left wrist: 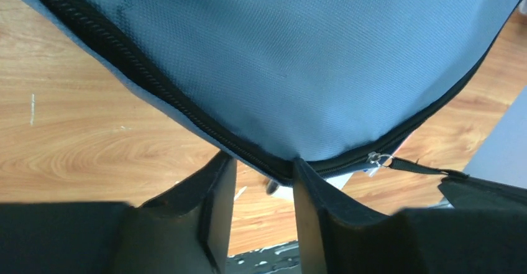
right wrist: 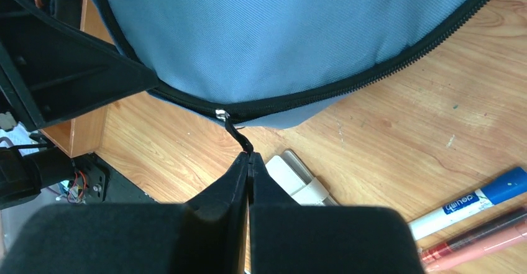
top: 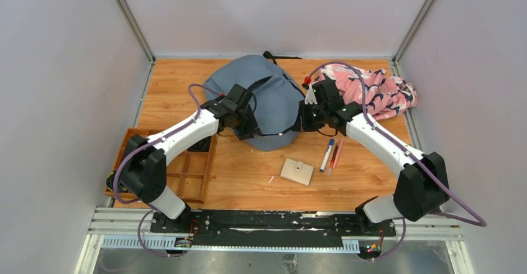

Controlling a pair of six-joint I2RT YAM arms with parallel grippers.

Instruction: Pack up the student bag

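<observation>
The blue-grey bag (top: 264,112) lies at the middle back of the table, a black zipper (right wrist: 292,102) running along its near edge. In the right wrist view my right gripper is shut on the black cord of the zipper pull (right wrist: 239,136). The metal slider (right wrist: 222,114) sits on the zipper just beyond. My left gripper is part open at the zipper edge, further left. The zippered edge (left wrist: 273,162) passes between its fingers, and a gap shows between them. The bag's inside is hidden.
A cream wallet (top: 297,171), a blue-capped marker (top: 327,155) and pens (top: 336,156) lie in front of the bag. A wooden compartment tray (top: 207,186) stands at left. Pink patterned cloth (top: 373,91) is heaped at the back right. Both grippers are close together.
</observation>
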